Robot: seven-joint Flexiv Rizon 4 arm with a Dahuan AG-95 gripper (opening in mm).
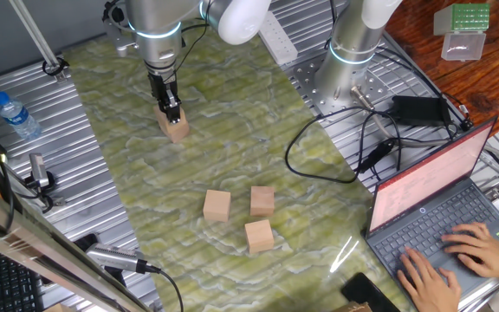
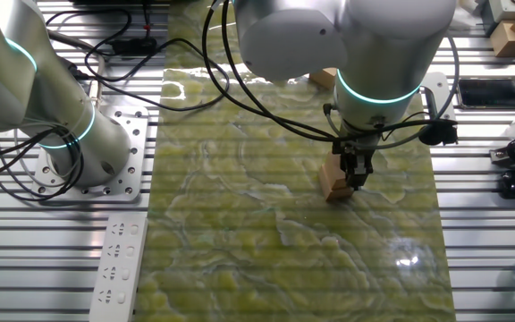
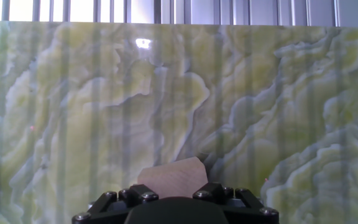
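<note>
Pale wooden block material (image 1: 176, 130) stands on the green marbled board, left of the board's middle in exterior view 1. My gripper (image 1: 173, 117) points down at its top, fingers right against or around it. From the other side, the wood (image 2: 332, 179) shows beside the gripper (image 2: 358, 179); whether it is one block or two stacked is unclear. In the wrist view the block (image 3: 174, 177) lies slightly turned beyond the fingers, its lower part hidden by the gripper. The fingers stand apart, but their grip on it is hidden. Three more wooden cubes (image 1: 217, 205) sit grouped nearby.
My arm's base (image 1: 345, 78) and a looping black cable (image 1: 297, 143) border the board. A laptop (image 1: 436, 204) with a person's hands (image 1: 427, 282) occupies the right. A water bottle (image 1: 17, 117) stands off the left edge. Much of the board (image 1: 241, 113) is clear.
</note>
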